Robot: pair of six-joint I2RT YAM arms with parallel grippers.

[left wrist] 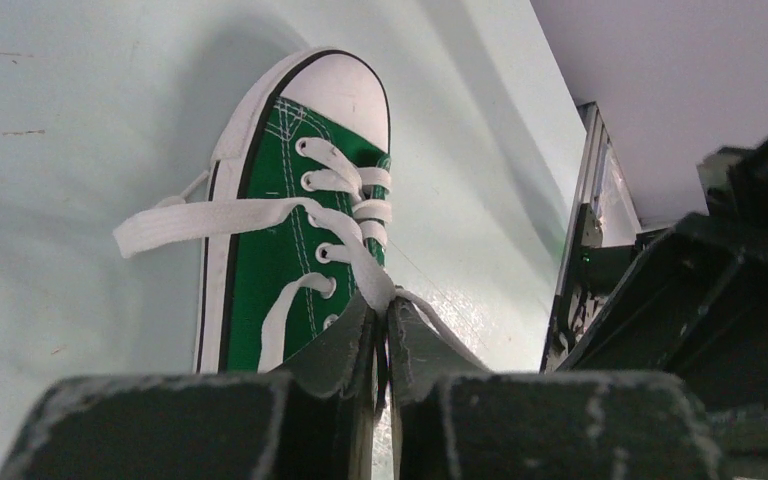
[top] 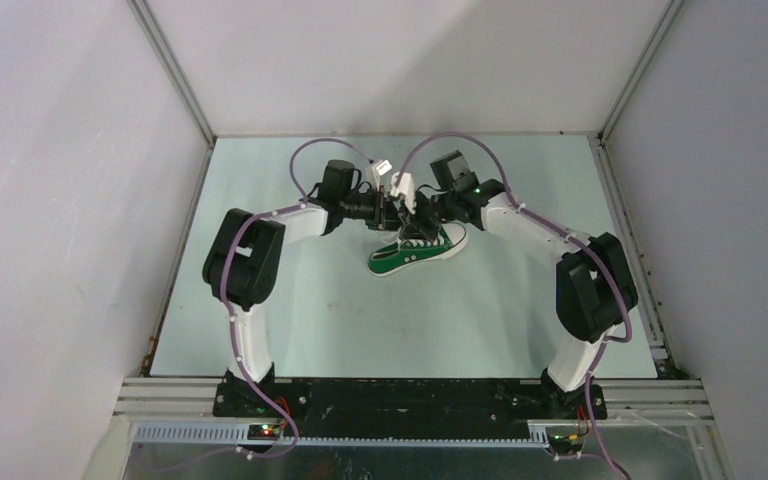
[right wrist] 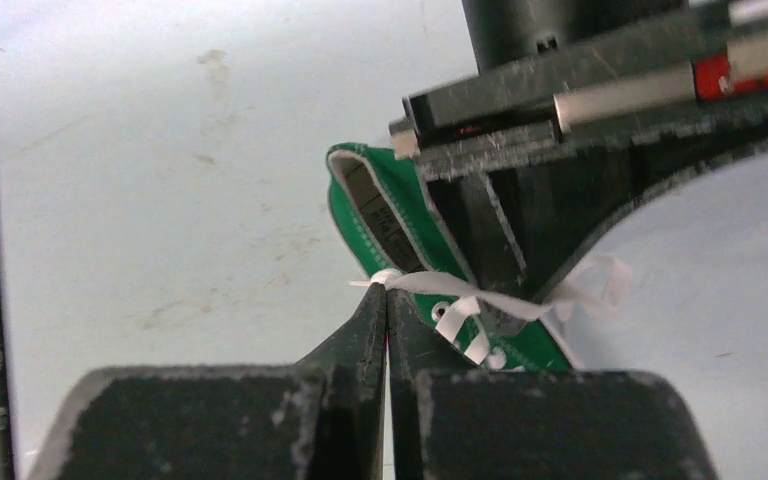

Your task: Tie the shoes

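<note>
The green canvas shoe [top: 400, 258] lies mid-table, white toe to the right, with both grippers crowded over its laces. In the left wrist view, my left gripper is shut on a flat white lace [left wrist: 250, 213], whose loose end crosses the shoe; a black gripper part is at right. In the right wrist view, my right gripper is shut, a white lace [right wrist: 490, 298] running from its fingertips across in front of the other gripper's black body, which hides part of the shoe.
Bare pale table [top: 380, 330] surrounds the shoe, with walls on three sides and a metal rail along the edges. The two arms nearly touch above the shoe.
</note>
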